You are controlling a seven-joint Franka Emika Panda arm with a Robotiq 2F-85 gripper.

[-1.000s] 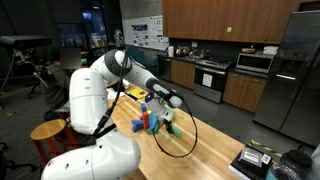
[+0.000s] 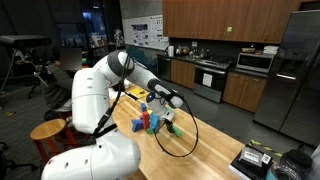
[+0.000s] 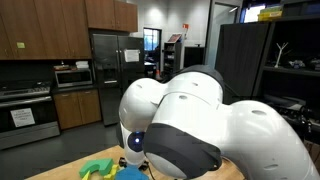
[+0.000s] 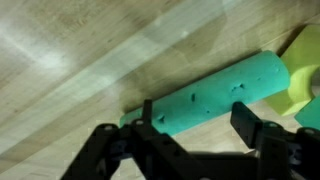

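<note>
A long teal-green block (image 4: 205,95) lies slantwise on the wooden table in the wrist view. My gripper is over it, its two dark fingers parted and both overlapping the block's near side in the picture. Whether either finger touches the block cannot be made out. In exterior view 1 the green block (image 2: 177,130) shows small at the right of a group of coloured blocks, the gripper close above it. Exterior view 2 has a green block (image 3: 95,167) at its lower edge; the arm's white body hides the fingers there.
A yellow block (image 4: 300,75) stands against the green block's right end in the wrist view. Blue blocks (image 2: 154,122) and a red block (image 2: 145,116) crowd the left side of the gripper. Bare table (image 2: 215,150) stretches to the right, crossed partly by a black cable.
</note>
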